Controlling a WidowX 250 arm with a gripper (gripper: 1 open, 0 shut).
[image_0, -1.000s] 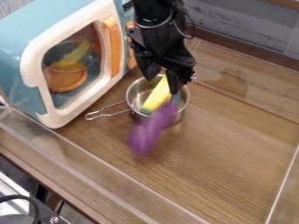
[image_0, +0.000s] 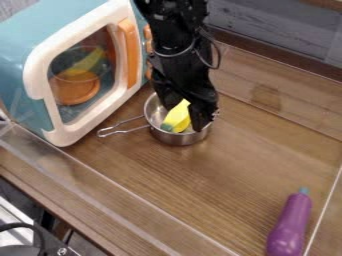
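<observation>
A small steel pot (image_0: 187, 136) with a long wire handle pointing left stands on the wooden counter beside the toy microwave. A yellow object (image_0: 178, 116), like a banana or corn, lies in it. My black gripper (image_0: 189, 104) is low over the pot, partly hiding it; its fingers are dark and overlapping, and I cannot see clearly whether anything is between them. A purple eggplant (image_0: 291, 225) lies at the lower right of the counter.
The blue and white toy microwave (image_0: 54, 60), with an orange handle and a rounded rectangular window, stands at the upper left. The middle of the counter (image_0: 241, 170) is clear. A black cable lies at the lower left.
My gripper has come down closer over the pot. The eggplant, blurred below the pot a second ago, now lies at the lower right.
</observation>
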